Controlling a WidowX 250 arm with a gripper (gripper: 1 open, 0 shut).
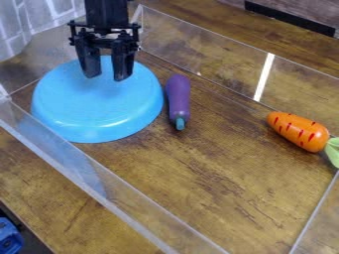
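My black gripper [106, 62] hangs over the back part of a light blue round plastic piece [95, 107], its two fingers spread apart. Just right of the blue piece lies a purple eggplant-like toy [179, 99]. An orange toy carrot [295, 129] with a green top lies at the far right. Nothing sits between the fingers.
Clear plastic walls border the wooden work surface [225, 189]. Its middle and lower right are bare. A small blue object [7, 238] shows at the lower left corner, outside the clear wall.
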